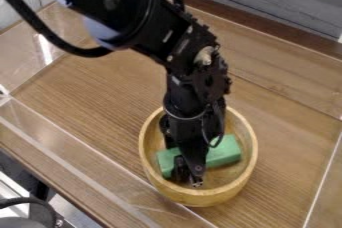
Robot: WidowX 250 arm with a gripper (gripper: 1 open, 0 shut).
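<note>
My black gripper (187,162) reaches down into a wooden bowl (233,184) at the lower middle of the camera view. It is shut on a green block (222,150) lying inside the bowl, tilted slightly up to the right. The arm and fingers hide part of the block and the bowl's back rim.
A wooden tabletop (80,92) surrounds the bowl, with free room to the left, behind and to the right. A pale board wall (274,12) runs along the back. Dark cables show at the lower left corner.
</note>
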